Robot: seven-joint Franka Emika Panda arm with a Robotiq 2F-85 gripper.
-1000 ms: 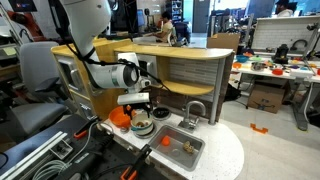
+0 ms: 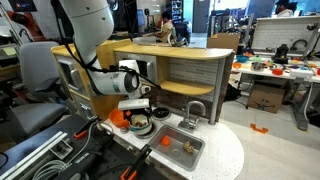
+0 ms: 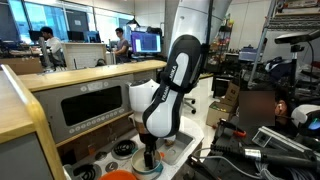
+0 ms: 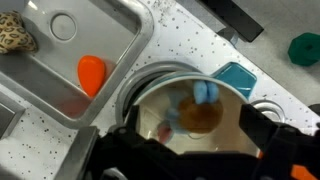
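Note:
My gripper is open, its dark fingers (image 4: 268, 135) standing apart over a pale round bowl (image 4: 150, 96). Inside the bowl lie a brownish-orange round thing (image 4: 200, 118) and a small blue thing (image 4: 206, 92), with something pinkish to their left. From exterior view 1, the gripper hangs low over the bowl (image 2: 141, 129), beside the sink. Exterior view 2 shows the bowl (image 3: 148, 164) under the arm. Whether the fingers touch anything in it cannot be told.
The sink (image 4: 124, 42) holds a red-orange object (image 4: 91, 73) and a spotted brown one (image 4: 14, 33). A teal object (image 4: 235, 78) sits against the bowl. An orange bowl (image 2: 120, 118) is close by. Clear white counter (image 2: 235, 150) lies right of the sink.
My arm has come down toward the bowl over the last second. The bowl and the sink's contents look unmoved.

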